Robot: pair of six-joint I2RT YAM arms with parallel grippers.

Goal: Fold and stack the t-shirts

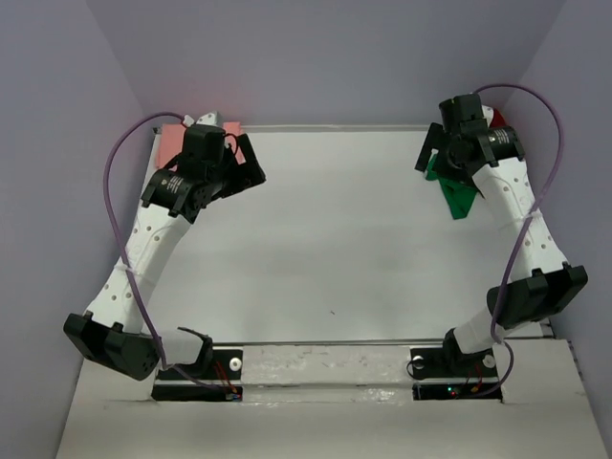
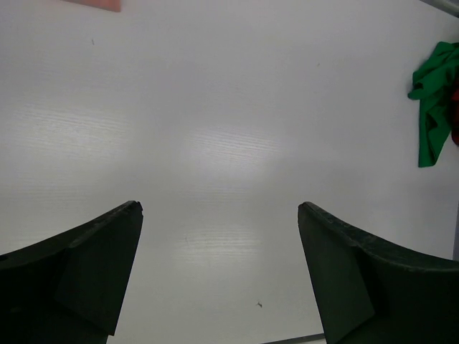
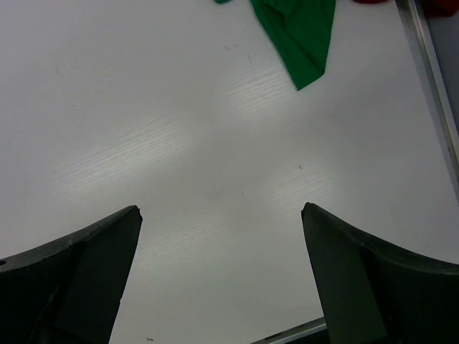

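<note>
A pink folded cloth point(image 1: 170, 142) point(image 2: 92, 3) lies at the back left of the table, partly behind my left arm. A green cloth point(image 1: 457, 199) point(image 2: 433, 115) point(image 3: 301, 50) lies at the back right, with red cloth point(image 1: 498, 119) point(image 2: 455, 115) point(image 3: 439, 7) beside it, partly hidden by my right arm. My left gripper is raised over the left side of the table, open and empty. My right gripper is raised near the green cloth in the top view, also open with nothing between its fingers.
The white table point(image 1: 325, 229) is bare across its middle and front. Grey walls point(image 1: 325, 57) stand at the back and both sides, with a metal edge point(image 3: 437, 86) along the table's border.
</note>
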